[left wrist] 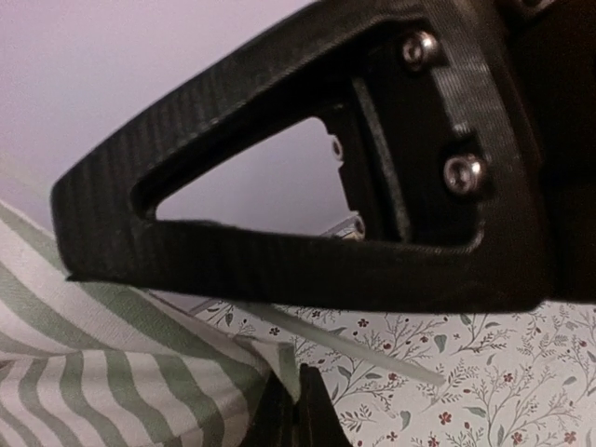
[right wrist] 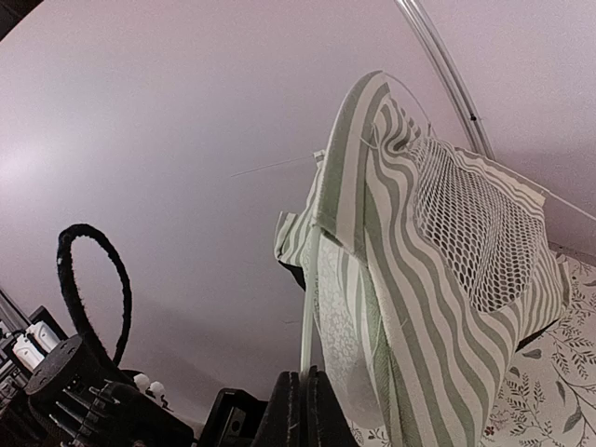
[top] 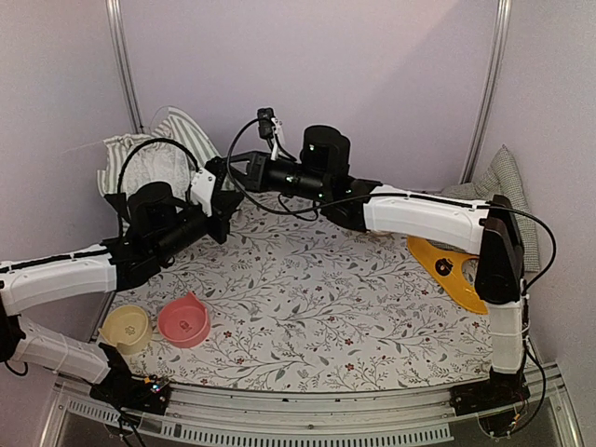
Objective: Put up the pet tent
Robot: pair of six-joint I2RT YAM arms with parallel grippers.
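Observation:
Striped green-and-white tent fabric (top: 140, 154) with a mesh window (right wrist: 475, 223) hangs at the back left, draped over thin poles. My left gripper is shut at a gathered corner of the striped fabric, with a pale rod behind it. In the top view its tip is close to my right gripper, whose dark housing fills the upper left wrist view. My right gripper is shut on a pale thin pole (right wrist: 309, 307) that rises up to the tent's striped flap.
A pink bowl (top: 183, 321) and a cream bowl (top: 128, 328) sit at front left. A yellow board (top: 447, 279) and grey checked cushion (top: 512, 205) lie at the right. The middle of the patterned table is clear.

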